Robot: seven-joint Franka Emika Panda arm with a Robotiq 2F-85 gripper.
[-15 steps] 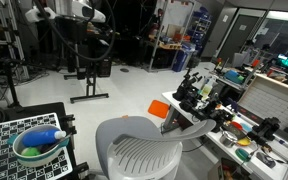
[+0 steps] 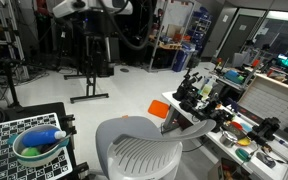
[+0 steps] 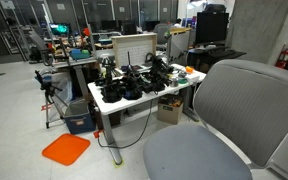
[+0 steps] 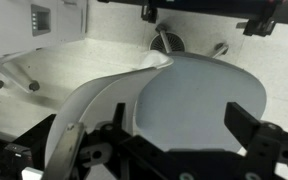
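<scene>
In the wrist view my gripper stands open, its dark fingers [image 4: 246, 124] spread wide with nothing held between them. Below it is a grey office chair, with its seat [image 4: 189, 95] between and beyond the fingers and its pale backrest [image 4: 94, 112] to the left. The first exterior view shows a bowl [image 2: 40, 155] with a blue item [image 2: 42, 137] and other colourful things in it. It rests on a black-and-white checkered board [image 2: 6, 157] at the lower left. Part of the arm [image 2: 92, 8] shows high at the upper left, well above the bowl.
The chair's backrest [image 3: 246, 100] fills much of the right side in the second exterior view. A white table [image 3: 134, 99] carries several black devices. An orange mat [image 3: 66, 149] lies on the floor. Open floor stretches between the board and the tables.
The arm at the upper left of the first exterior view has shifted upward and to the right, its hanging cable along with it. Bowl, board and chair look unmoved.
</scene>
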